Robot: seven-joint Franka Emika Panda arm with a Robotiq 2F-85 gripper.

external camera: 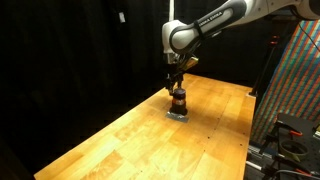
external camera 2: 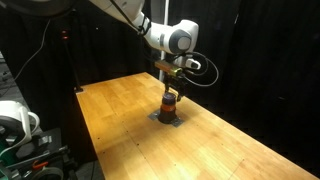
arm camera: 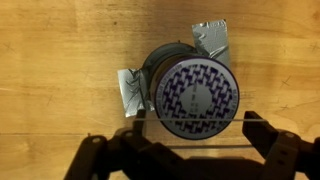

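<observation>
A dark, cone-shaped object with an orange-brown band [external camera: 178, 104] stands upright on the wooden table, silver tape [external camera: 177, 116] at its base. From above, in the wrist view, its round top [arm camera: 196, 98] shows a purple and pale woven-looking pattern with a plain round patch in the centre. My gripper is open, its black fingers [arm camera: 141, 148] set wide apart on either side of the near part of that top. In exterior view 2 the gripper [external camera 2: 172, 90] hangs just above the object; whether it touches cannot be told.
Strips of silver tape [arm camera: 211, 39] lie on the table beside the base. The wooden table [external camera: 110, 146] is otherwise bare around the object. Black curtains [external camera: 70, 70] hang behind, and dark equipment [external camera: 290, 145] stands off the table's right side.
</observation>
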